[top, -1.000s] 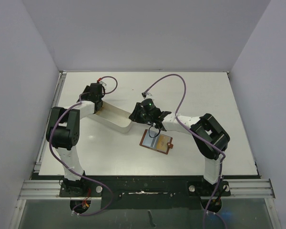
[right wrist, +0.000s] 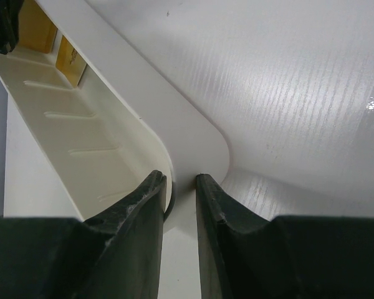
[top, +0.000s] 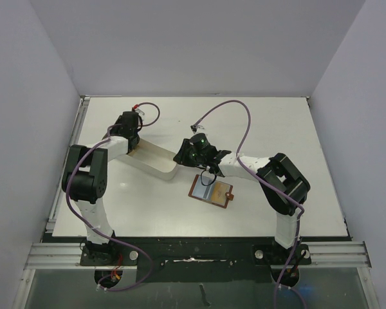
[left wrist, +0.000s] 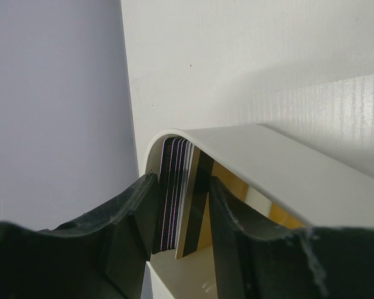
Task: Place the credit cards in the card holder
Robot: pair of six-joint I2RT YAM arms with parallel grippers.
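The white card holder [top: 156, 161] lies diagonally on the table. In the left wrist view, a stack of dark credit cards [left wrist: 173, 187] stands upright at the holder's end [left wrist: 280, 174], beside yellow cards [left wrist: 218, 180]. My left gripper is part open around this end, its fingers either side of the cards; whether it grips any is unclear. At the other end, my right gripper is shut on the holder's wall [right wrist: 143, 118]. In the right wrist view, yellow cards [right wrist: 70, 59] also show inside the holder, whose middle is empty.
A wooden-framed tray [top: 211, 190] with pale blue and tan sections lies just in front of the right gripper. The back and right of the white table [top: 276, 122] are clear.
In the top view my left gripper has shifted very slightly. The holder and the right arm look unchanged.
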